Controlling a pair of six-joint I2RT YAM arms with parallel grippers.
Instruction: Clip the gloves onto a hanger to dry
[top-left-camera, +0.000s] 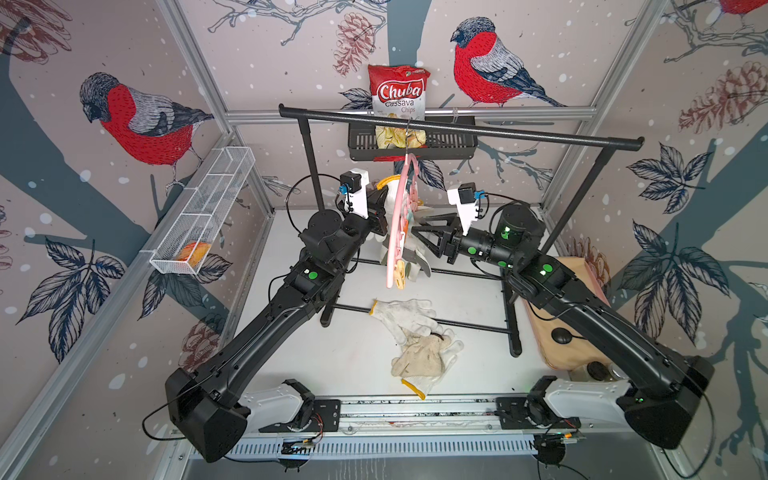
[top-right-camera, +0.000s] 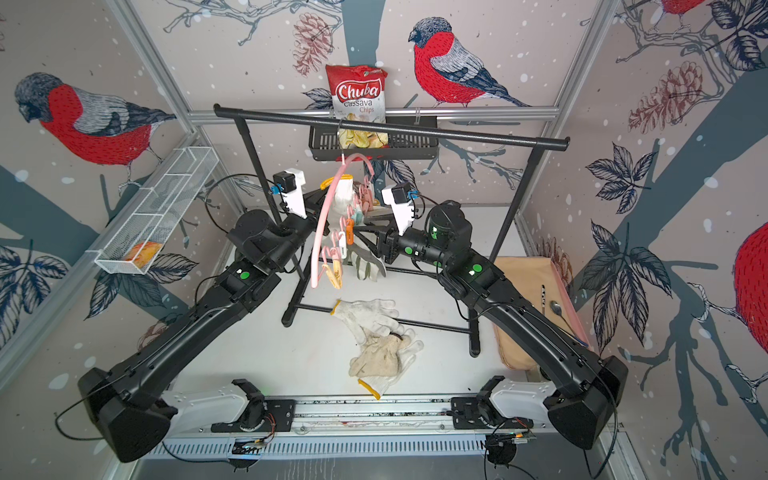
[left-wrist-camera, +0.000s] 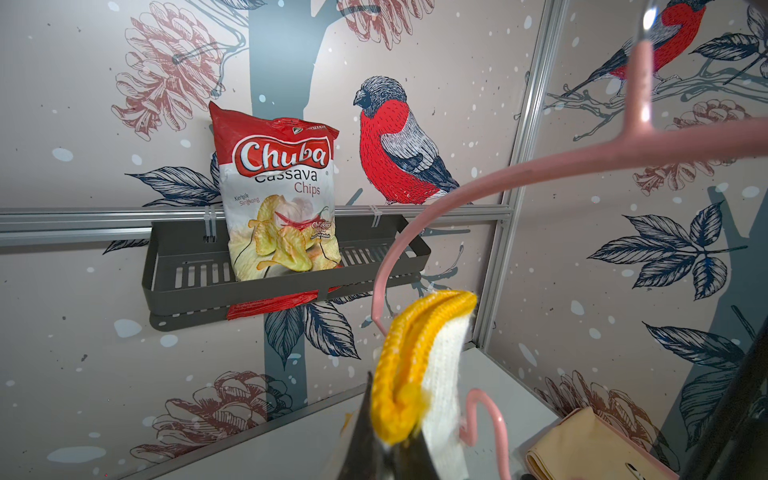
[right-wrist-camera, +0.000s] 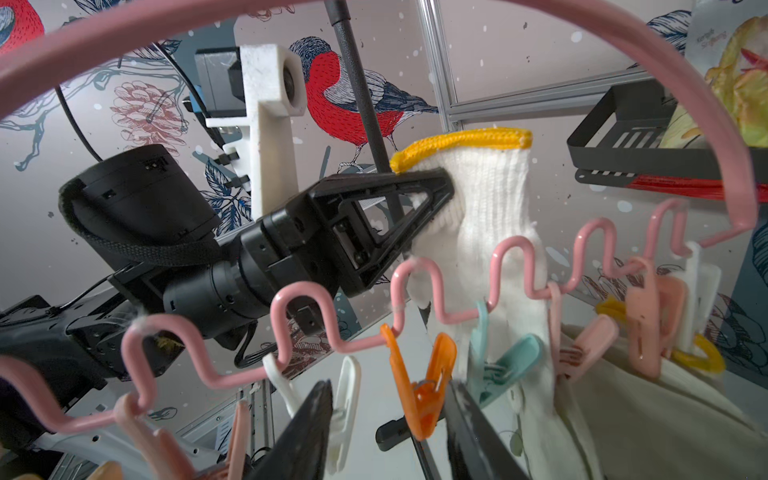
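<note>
A pink hanger (right-wrist-camera: 384, 344) hangs from the rack's bar, with white, orange, teal and pink clips along its wavy lower bar. The left gripper is shut on the cuff of a white glove (right-wrist-camera: 489, 188) with a yellow edge, held upright behind the hanger. My right gripper stands open on the hanger's near side, its blurred fingers (right-wrist-camera: 316, 428) on either side of the orange clip (right-wrist-camera: 421, 392) in view; whether they touch it, I cannot tell. Another glove (right-wrist-camera: 656, 408) hangs below the pink clips. More gloves (top-right-camera: 380, 348) lie on the table.
The black rack's top bar (top-left-camera: 480, 128) runs overhead. A dark shelf (left-wrist-camera: 184, 300) with a chips bag (left-wrist-camera: 280, 192) is on the back wall. A tan cloth (top-right-camera: 520, 320) with cutlery lies at the right. White table surface around the loose gloves is clear.
</note>
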